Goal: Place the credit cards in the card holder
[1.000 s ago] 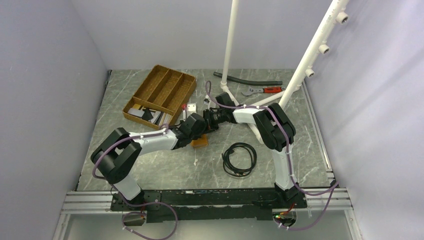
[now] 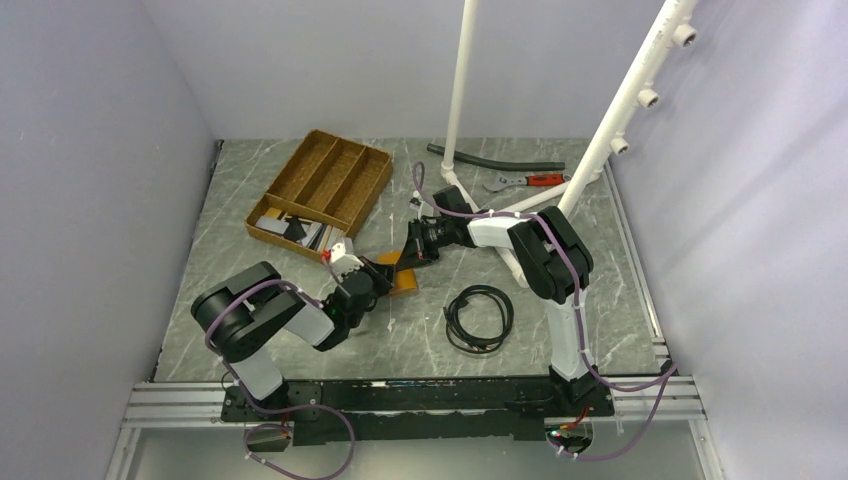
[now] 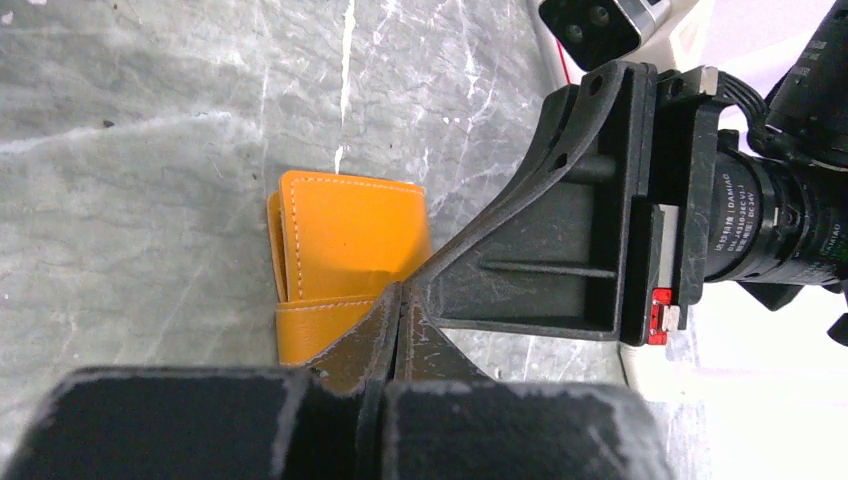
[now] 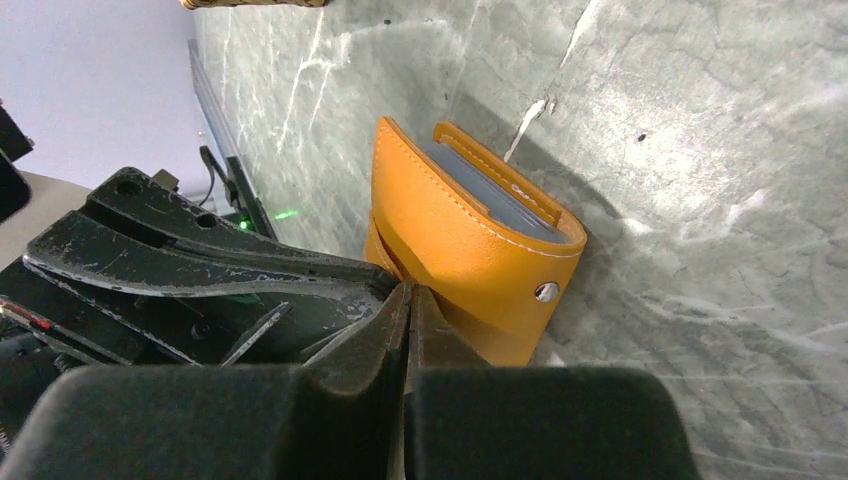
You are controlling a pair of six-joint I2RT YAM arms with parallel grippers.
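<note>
The orange leather card holder (image 2: 406,282) lies on the table's middle, partly covered by both grippers from above. Its top is parted in the right wrist view, with grey translucent sleeves (image 4: 490,190) inside and a metal snap (image 4: 547,291) on one flap. My left gripper is shut, its tips over the holder's stitched band (image 3: 325,318). Also shut, my right gripper has its tips against the holder's face, close beside the left one's tips. Whether any thin leather is pinched between either pair of fingers cannot be made out.
A brown divided tray (image 2: 372,190) stands at the back left, flat items and cards in its front compartment. A black coiled cable (image 2: 508,318) lies right of the holder. Farther back are white pipes (image 2: 458,90), a dark tube (image 2: 500,164) and a wrench (image 2: 530,181). The front left table is bare.
The left gripper has swung leftward and toward the front over the holder, turning as it went. More of the holder shows from above. The right arm has stayed nearly still.
</note>
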